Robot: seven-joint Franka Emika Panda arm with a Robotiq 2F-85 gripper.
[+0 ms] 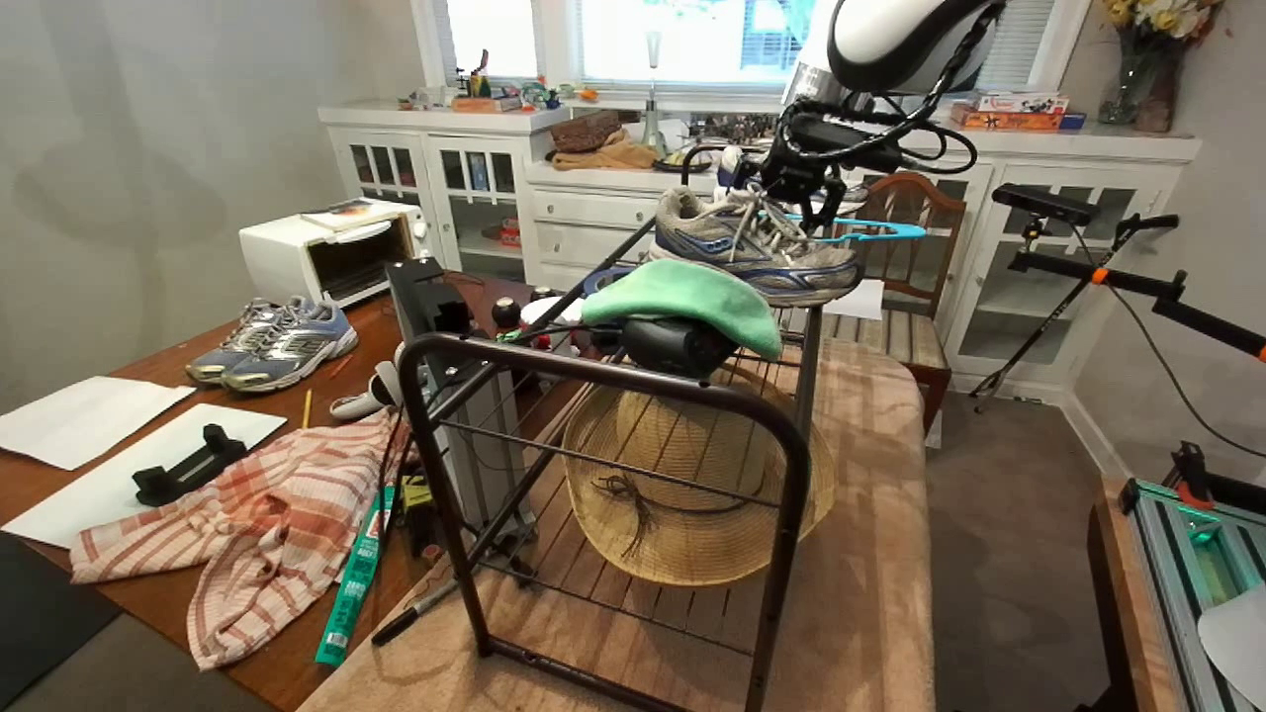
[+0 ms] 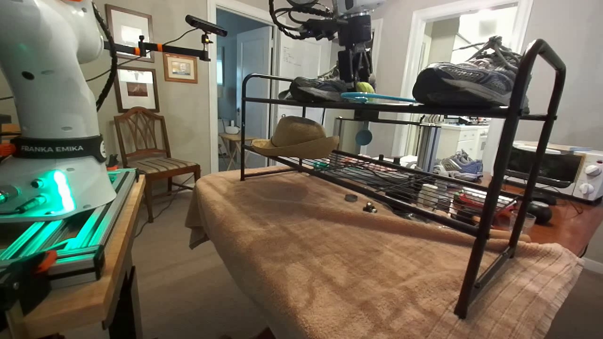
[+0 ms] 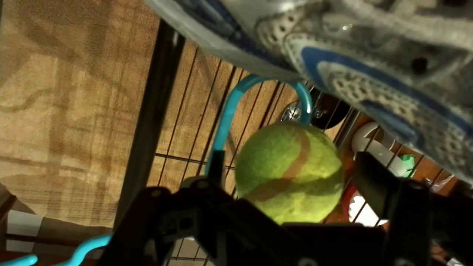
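Observation:
A yellow-green tennis ball [image 3: 283,159] rests on the top shelf of the black rack [image 2: 395,107], beside a grey and blue running shoe [image 1: 760,249]. My gripper is lowered around the ball, one finger on each side. Its fingers stand part open, and a gap shows between the ball and each finger in the wrist view. A light blue hanger [image 3: 224,117] lies on the same shelf; its hook curves past the ball. From exterior view 2 the ball [image 2: 365,87] shows just below my gripper [image 2: 354,76]. In exterior view 1 the shoe hides it.
Other shoes [image 2: 469,84] stand along the top shelf. A green cloth cap [image 1: 682,297] lies over a black object at the near end. The lower shelf bears a straw hat [image 2: 299,135]. Bare towel-covered table [image 2: 339,254] spreads in front of the rack.

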